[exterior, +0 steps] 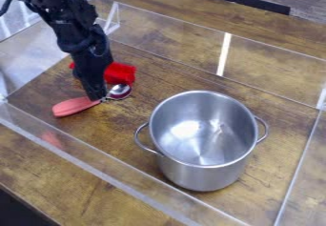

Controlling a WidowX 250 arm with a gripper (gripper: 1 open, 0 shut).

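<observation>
My black gripper (91,82) reaches down from the upper left and hangs over a red object (121,73) on the wooden table, partly hiding it. A red-handled utensil (74,107) with a rounded metal end lies just in front of the gripper, its handle pointing toward the lower left. The fingertips are dark and small, so what is between them is hard to make out. A large steel pot (204,137) with two side handles stands to the right.
The tabletop (268,77) is clear behind and right of the pot. Clear panels edge the area on several sides.
</observation>
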